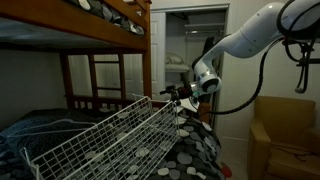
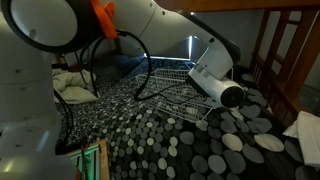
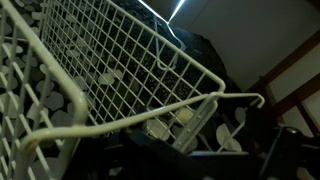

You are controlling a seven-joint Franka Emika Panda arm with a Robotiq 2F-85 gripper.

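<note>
A white wire rack [image 1: 110, 142], shaped like a long open basket, stands at the front left in exterior view 1. At its far upper corner is my dark gripper [image 1: 174, 95], reaching in from the right. The wrist view has the rack's white rim [image 3: 110, 127] and mesh wall close in front of my gripper, which is open. A rim corner passes near the dark fingers; whether they touch it, I cannot tell. In exterior view 2 the rack [image 2: 172, 82] lies beyond the arm, which hides the gripper.
A wooden bunk bed [image 1: 75, 25] rises behind the rack at the left. Dark bedding with grey dots [image 2: 165, 150] spreads beneath. A brown armchair [image 1: 285, 135] stands at the right. A loose black cable [image 1: 245, 100] hangs from the arm.
</note>
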